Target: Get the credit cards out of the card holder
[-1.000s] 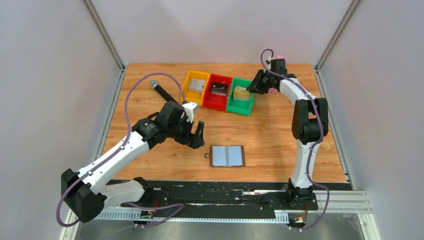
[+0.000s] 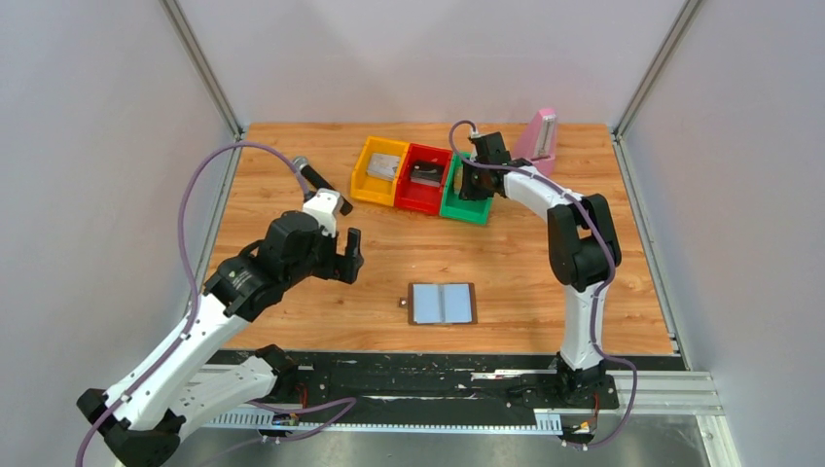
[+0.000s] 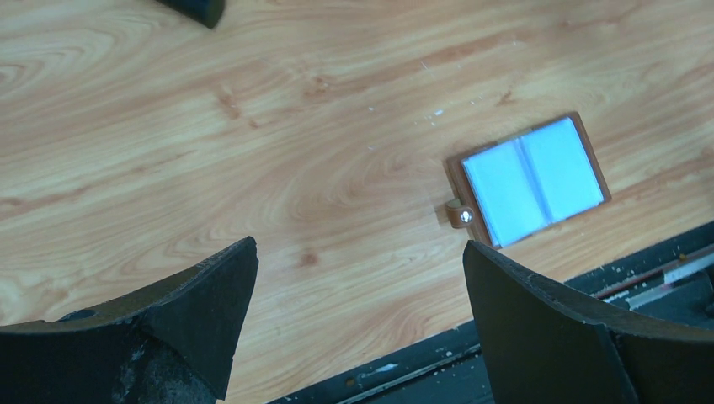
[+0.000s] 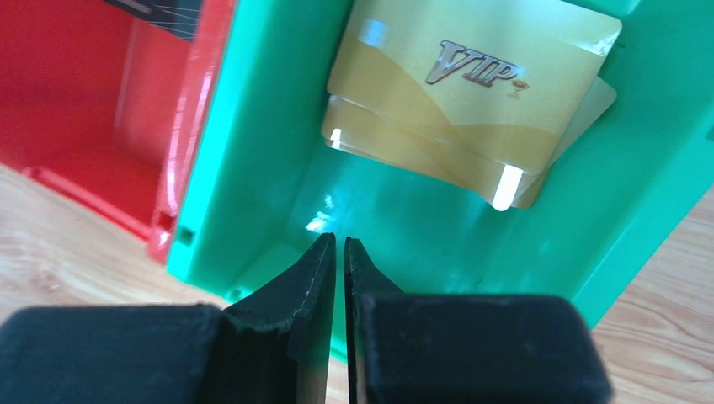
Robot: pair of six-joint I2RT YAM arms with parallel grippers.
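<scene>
The card holder (image 2: 442,304) lies open at the front middle of the table, blue sleeves facing up, with a brown edge and snap tab (image 3: 460,215). Gold VIP cards (image 4: 471,93) lie stacked in the green bin (image 2: 465,210). My right gripper is shut over that bin, nothing showing between its fingers, below the cards in the right wrist view. My left gripper stands open with nothing between its fingers, above the table left of the card holder.
A red bin (image 2: 418,199) and a yellow bin (image 2: 370,187) sit left of the green one. A microphone (image 2: 321,180) lies at the back left, a pink stand (image 2: 542,126) at the back right. The table's middle is clear.
The right arm has moved left over the green bin, covering the gold cards in the top view. The left arm has drawn back to the left.
</scene>
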